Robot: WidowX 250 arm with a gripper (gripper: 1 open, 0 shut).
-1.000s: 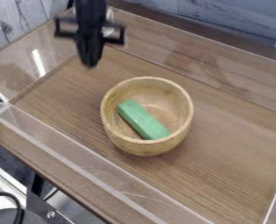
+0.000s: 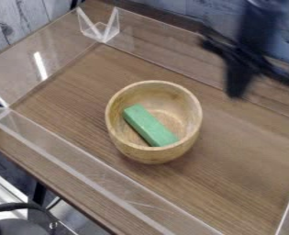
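A light wooden bowl (image 2: 187,127) sits near the middle of the tabletop. Inside it lies a green rectangular block (image 2: 148,123), tilted diagonally. The robot arm is a dark, blurred shape (image 2: 245,46) at the upper right, behind and above the bowl and apart from it. Its fingertips are too blurred to make out.
The wooden table (image 2: 73,83) is mostly clear around the bowl. A transparent plastic piece (image 2: 100,27) stands at the back left edge. Dark cable lies off the table at the lower left.
The dark arm has swept from the upper left and middle of the back across to the upper right. The bowl and green block have not moved.
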